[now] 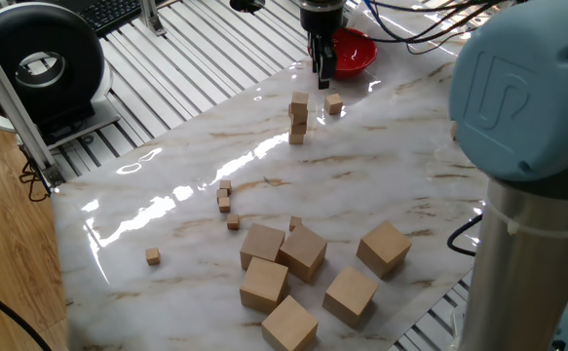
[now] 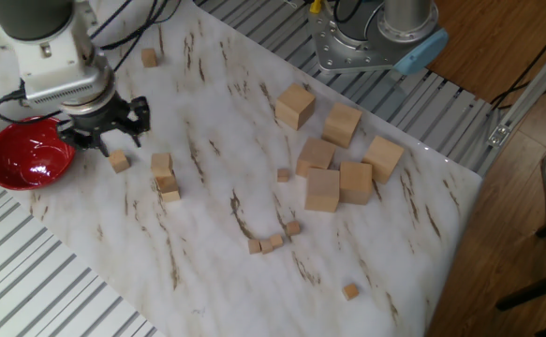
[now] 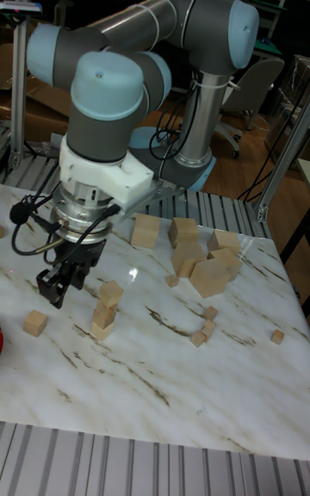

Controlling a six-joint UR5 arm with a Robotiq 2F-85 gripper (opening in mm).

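My gripper (image 2: 123, 145) stands open above the table, its two black fingers spread with nothing seen between them. Close by its fingertips in the second view is a lone small wooden cube (image 2: 118, 161), resting on the marble-patterned surface. Beside that cube rises a small stack of wooden blocks (image 1: 298, 119), its pieces slightly out of line with one another. The first view has the gripper (image 1: 323, 82) above and beyond the stack, in front of the red bowl (image 1: 353, 55). From the third view, the gripper (image 3: 66, 299) hangs left of the stack (image 3: 105, 309).
Several large wooden cubes (image 1: 265, 284) are grouped near the robot's base side. Several small cubes (image 2: 266, 246) lie mid-table, with another small cube (image 2: 350, 291) apart from them. One more cube (image 2: 150, 58) sits near the far edge. Open marble surrounds the stack.
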